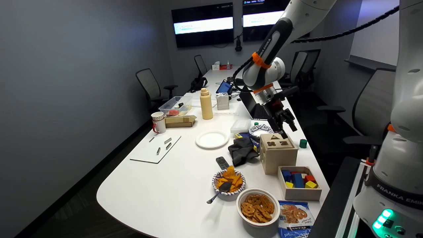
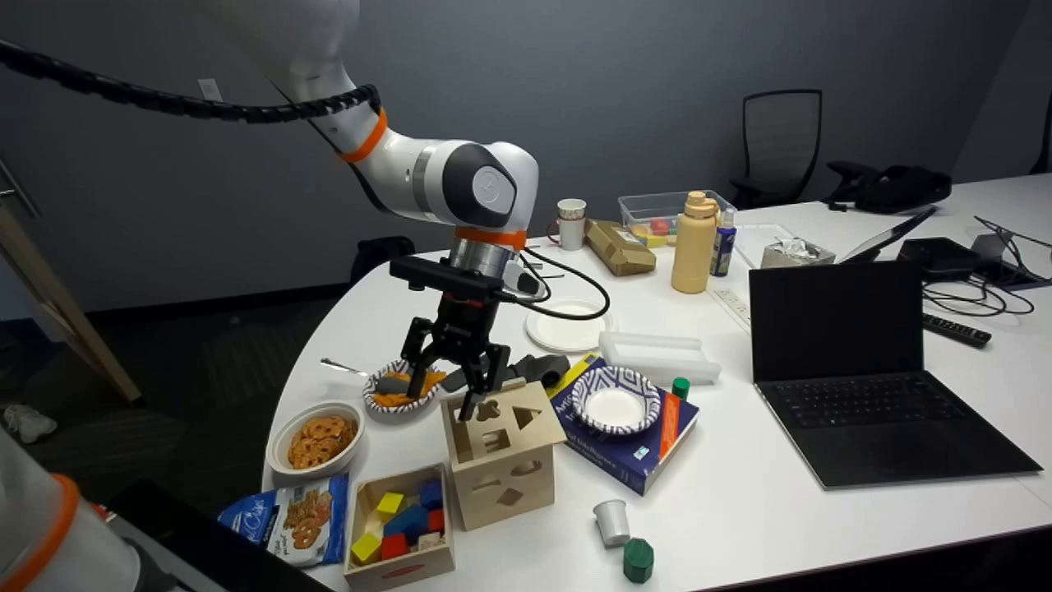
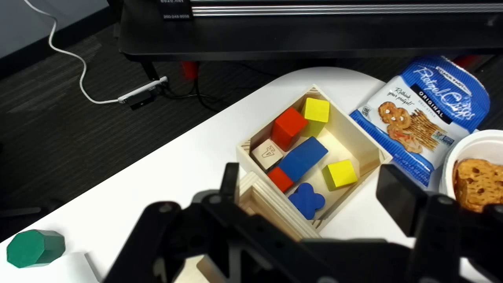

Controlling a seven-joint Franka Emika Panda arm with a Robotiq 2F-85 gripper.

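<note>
My gripper hangs over the wooden shape-sorter box, tilted, its fingers wide apart. Nothing is between the fingers. In the wrist view the open-topped wooden tray appears beyond the gap, below the fingertips. The tray holds a blue long block, a blue flower-shaped block, a red block, yellow blocks such as the near one, and a wood cube with a 4 on it. The box's lid has cut-out shapes; the wrist view shows only part of the box.
A green block and a small white cup lie right of the box. Pretzel bag, pretzel bowl and chip bowl crowd the tray's other side. A book carries a patterned bowl. The table's front-left is clear.
</note>
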